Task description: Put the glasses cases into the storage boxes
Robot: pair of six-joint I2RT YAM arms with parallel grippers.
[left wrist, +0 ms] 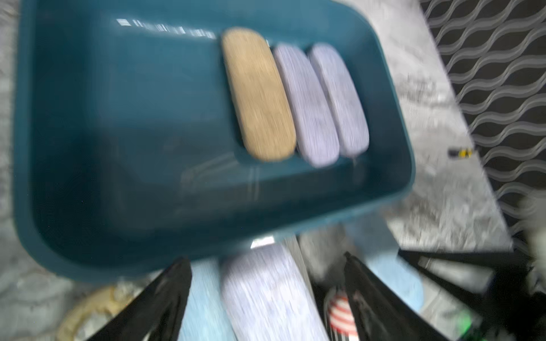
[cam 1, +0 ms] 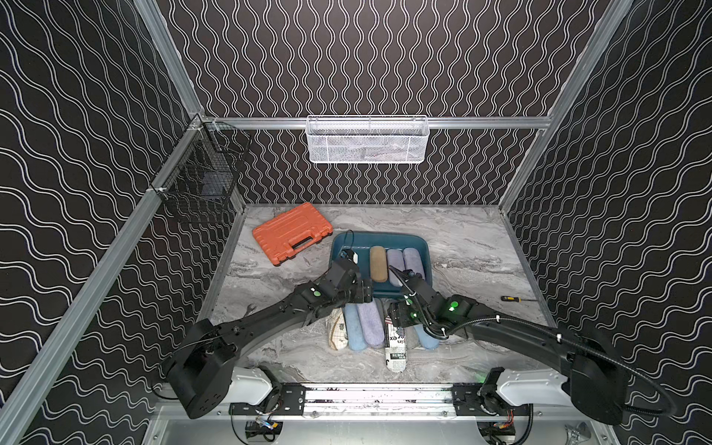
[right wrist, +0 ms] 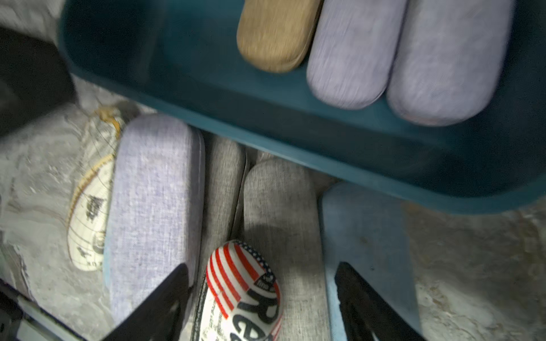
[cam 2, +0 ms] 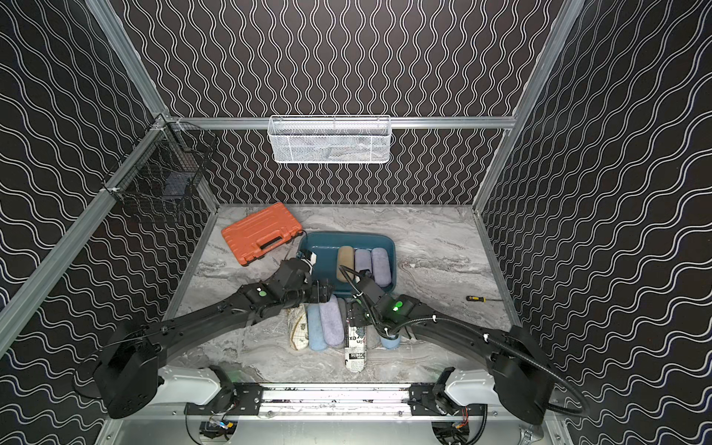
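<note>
A teal storage box (left wrist: 318,214) stands mid-table with a tan case (left wrist: 258,93) and two lavender cases (left wrist: 307,105) side by side in its right part. In front of it lie a patterned cream case (cam 1: 336,328), a blue case (cam 1: 353,328), a lavender case (cam 1: 370,320), a printed case (cam 1: 396,354), a grey case (right wrist: 284,221) and another blue case (right wrist: 366,244). My left gripper is open above the front lavender case. Open too, my right gripper is over the printed and grey cases, its fingers apart from them.
An orange tool case (cam 1: 293,233) lies behind the box on the left. A screwdriver (cam 1: 511,299) rests near the right wall. White (cam 1: 367,139) and black (cam 1: 204,174) wire baskets hang on the frame. Both arms are close together at the box's front edge.
</note>
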